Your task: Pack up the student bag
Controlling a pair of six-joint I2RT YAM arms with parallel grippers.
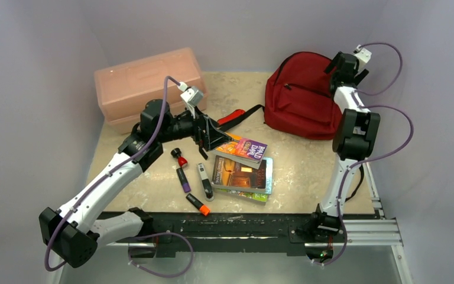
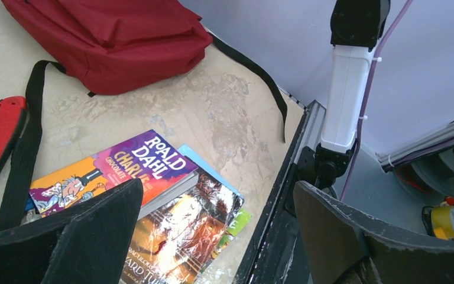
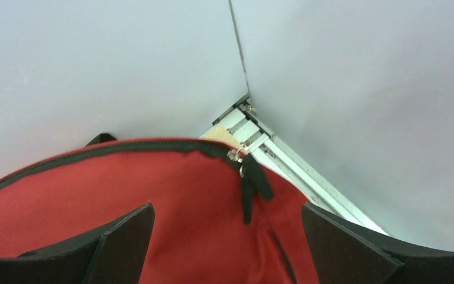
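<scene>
The red bag (image 1: 300, 106) lies at the back right of the table. Over its right top edge stands my right gripper (image 1: 346, 66), open; in the right wrist view the zipper pull (image 3: 253, 180) lies between and beyond its fingers, apart from them. My left gripper (image 1: 210, 133) hangs open above the books, with nothing held. Below it are a Roald Dahl book (image 2: 148, 157) and, under that, a dark-covered book (image 2: 180, 231) on other books. Left of these lie a stapler (image 1: 205, 182), a purple marker (image 1: 183, 180), an orange marker (image 1: 198, 205) and a red-black item (image 1: 179, 157).
A pink lidded box (image 1: 148, 86) fills the back left. Near the bag's black strap (image 2: 32, 124) lies a red cutter-like item (image 2: 0, 142). Walls rise close behind and right of the bag. Bare table shows between books and bag.
</scene>
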